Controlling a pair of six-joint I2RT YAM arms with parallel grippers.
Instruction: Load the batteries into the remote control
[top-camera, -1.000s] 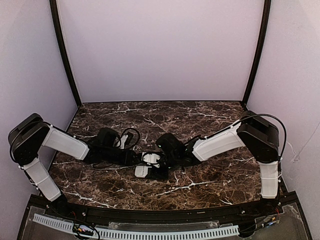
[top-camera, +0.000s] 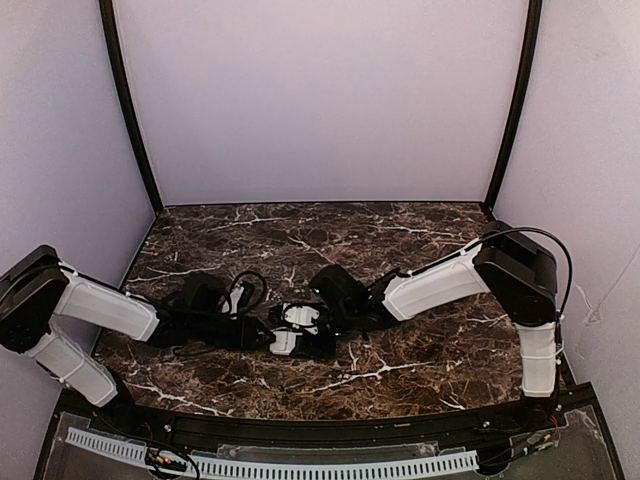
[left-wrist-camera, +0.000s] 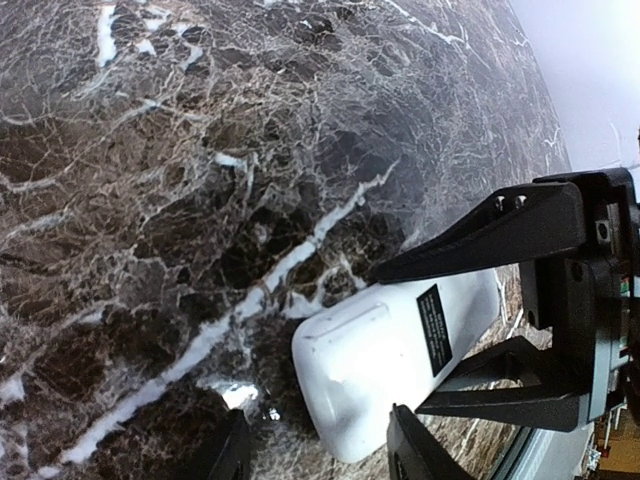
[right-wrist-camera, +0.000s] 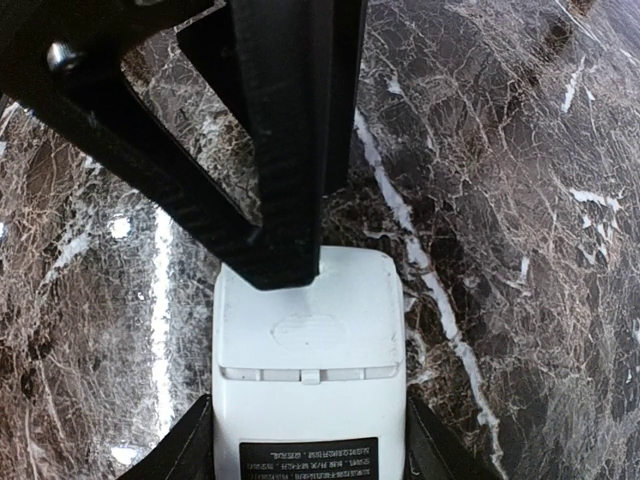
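Note:
A white remote control (top-camera: 283, 342) is held back-up above the marble table by my right gripper, battery cover and dark label showing. In the right wrist view, the fingers of my right gripper touch both sides of the remote (right-wrist-camera: 308, 400). My left gripper is open at the remote's end in the left wrist view, its fingertips low in frame; the remote (left-wrist-camera: 360, 370) extends under the right gripper's black body. In the right wrist view, black parts of the left gripper hang over the cover's far end. I see no batteries clearly.
The dark marble tabletop (top-camera: 400, 370) is clear in front and behind the arms. Pale walls enclose the back and sides, and a metal rail (top-camera: 270, 460) runs along the front edge.
The left arm has shifted leftward and down toward the front of the table, to the remote's end. The right arm and remote look still.

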